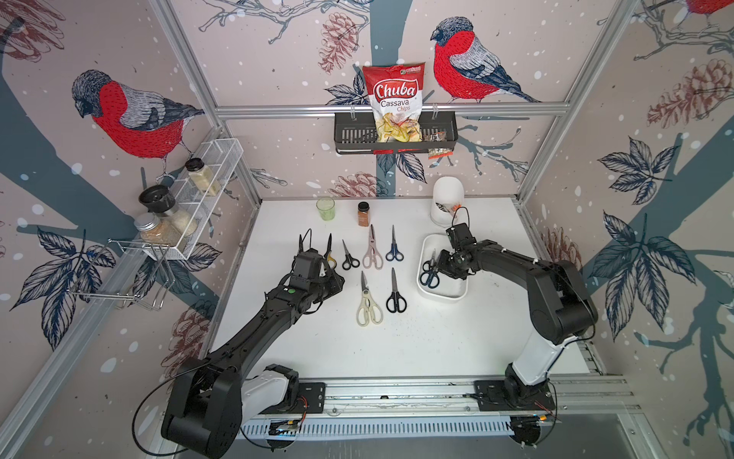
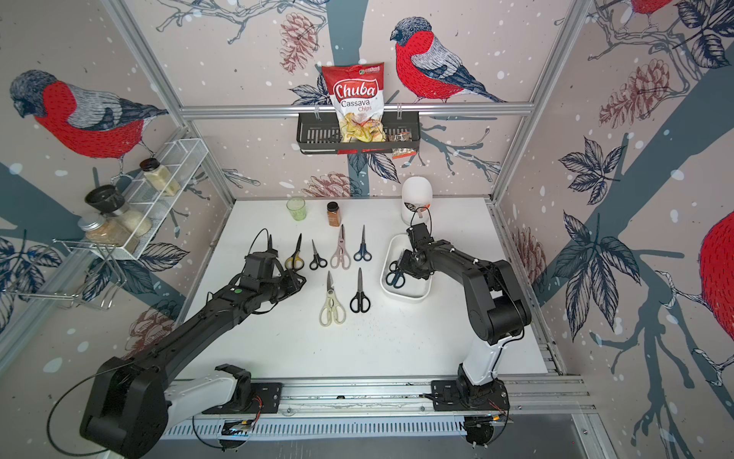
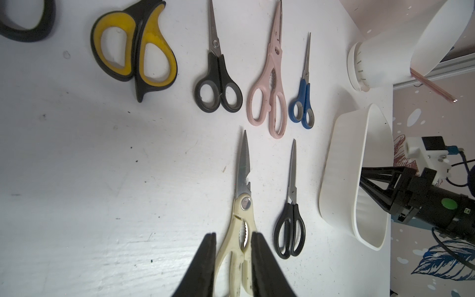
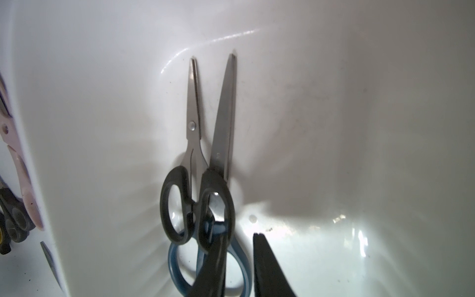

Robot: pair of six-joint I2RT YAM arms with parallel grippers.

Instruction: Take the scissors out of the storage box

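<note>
In the white storage box (image 1: 421, 284), two pairs of scissors lie together, seen from close up in the right wrist view. Black-handled scissors (image 4: 217, 190) rest on top, and blue-handled scissors (image 4: 241, 264) are partly hidden underneath, with both sets of blades toward the box's far end. My right gripper is inside the box over the handles. Its fingers are drawn close together, a narrow gap showing at the tips; one finger (image 4: 213, 269) overlaps the black handle's lower edge, and nothing shows gripped. Away to the left, my left gripper hovers over cream scissors (image 3: 246, 204), slightly open and empty.
Outside the box lie yellow-black scissors (image 3: 158, 44), small black scissors (image 3: 216, 74), pink scissors (image 3: 270, 79), blue scissors (image 3: 303, 96) and long black scissors (image 3: 289, 220). A white container (image 1: 448, 191) stands behind the box. The table's front is clear.
</note>
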